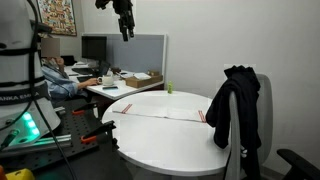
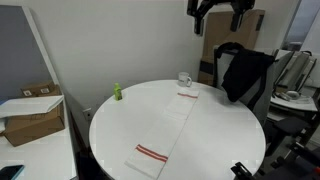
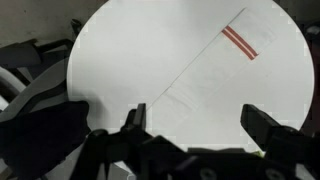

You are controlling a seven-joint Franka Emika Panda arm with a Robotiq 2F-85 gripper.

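Note:
A white cloth [image 2: 165, 130] with red stripes at its ends lies spread flat on the round white table [image 1: 180, 145]. High above the tabletop, my gripper [image 2: 217, 25] hangs open, its two fingers wide apart with nothing between them. Looking down in the wrist view, the cloth [image 3: 215, 65] runs diagonally beneath the gripper, far below the fingertips. One striped end shows at the upper right there; the fingers' dark bodies cover part of the lower view. A white mug [image 2: 184, 78] and a small green bottle [image 2: 117, 91] stand toward the table's far side.
A black jacket [image 1: 235, 105] drapes over a grey chair at the table's edge. Cardboard boxes [image 2: 35, 112] and papers occupy a separate white desk on the left. Much of the round table around the cloth is bare.

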